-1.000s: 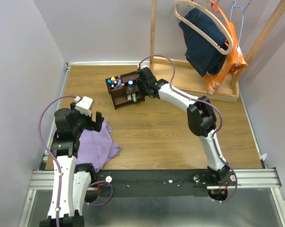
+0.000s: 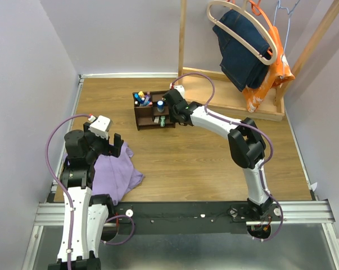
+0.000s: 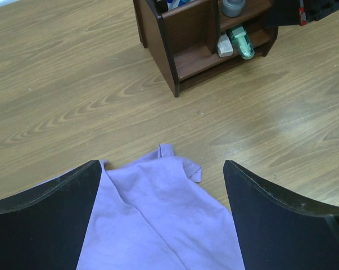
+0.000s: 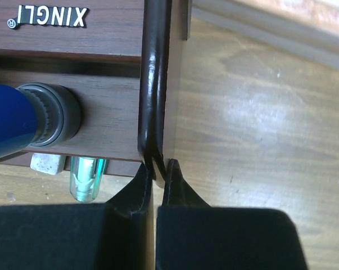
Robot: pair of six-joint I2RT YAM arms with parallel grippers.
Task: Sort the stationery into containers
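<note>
A dark brown wooden organizer (image 2: 145, 121) stands at the back of the table. Pens and markers (image 2: 141, 99) fill its left compartment. On its right shelf is a blue bottle with a grey cap (image 4: 12, 120). Below, on the lower shelf, lie a white eraser (image 3: 225, 45) and a green clear item (image 3: 242, 43). My right gripper is shut on the front edge of the organizer's right side panel (image 4: 154, 79). Over the purple cloth at the left, my left gripper is open, its fingers (image 3: 57, 219) wide apart with nothing held.
The purple cloth (image 2: 116, 172) lies crumpled at the table's left front. A wooden rack (image 2: 236, 102) with hanging clothes fills the back right. The middle of the table (image 2: 180, 169) is bare.
The organizer has turned from slanted to nearly square with the back wall and shifted slightly right, together with my right gripper. My left arm stays still.
</note>
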